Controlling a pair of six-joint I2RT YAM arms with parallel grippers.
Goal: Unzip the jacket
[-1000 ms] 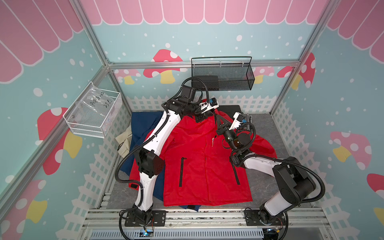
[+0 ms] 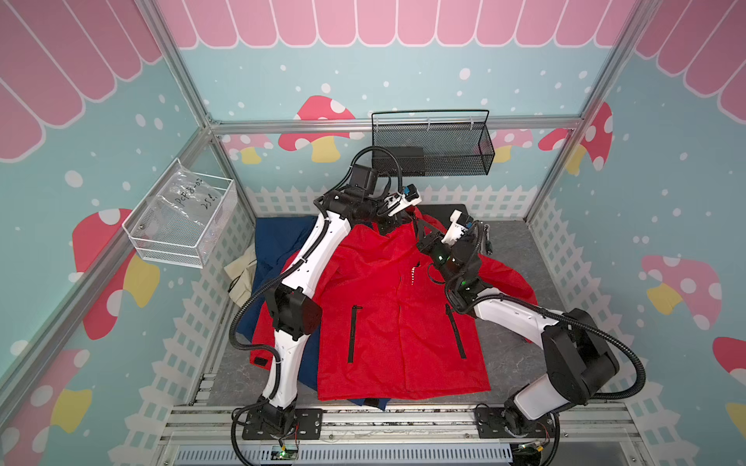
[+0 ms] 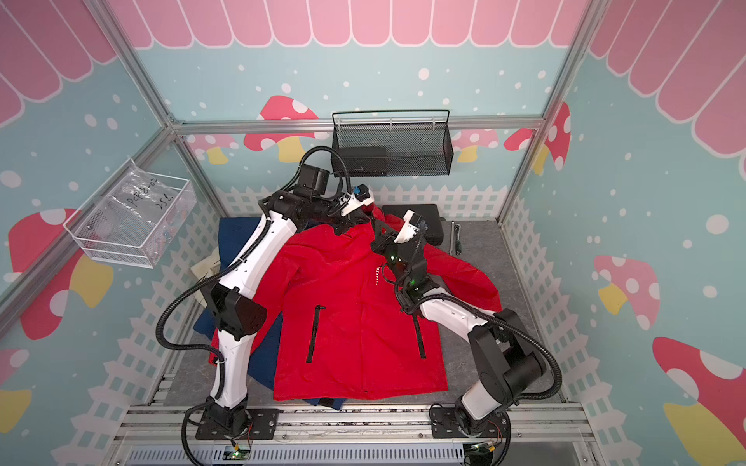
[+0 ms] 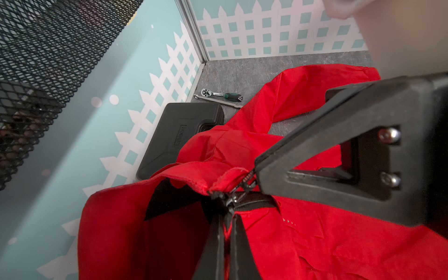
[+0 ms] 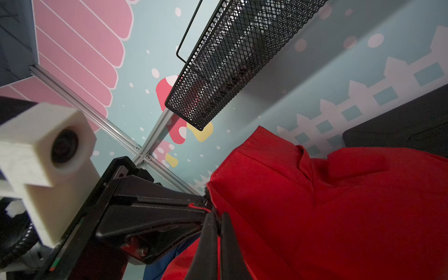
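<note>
The red jacket [image 2: 365, 334] lies spread on the mat, front up, collar at the back. Both grippers meet at the collar. In the left wrist view the zip's slider [image 4: 231, 199] sits at the collar, just beyond my left gripper, which is shut with red fabric edge showing between its fingers. My right gripper is shut at the front edge of the raised red collar, close beside the left gripper; whether it pinches the fabric or zip pull is unclear.
A black case [image 4: 172, 135] and a ratchet [image 4: 221, 95] lie behind the jacket. A black mesh basket [image 2: 433, 147] hangs on the back wall, a white basket [image 2: 167, 247] on the left wall. Blue cloth [image 2: 272, 233] lies under the jacket's left side.
Both grippers have shifted slightly left at the collar, the right one with its wrist turning a little. The jacket's lower front has not visibly moved.
</note>
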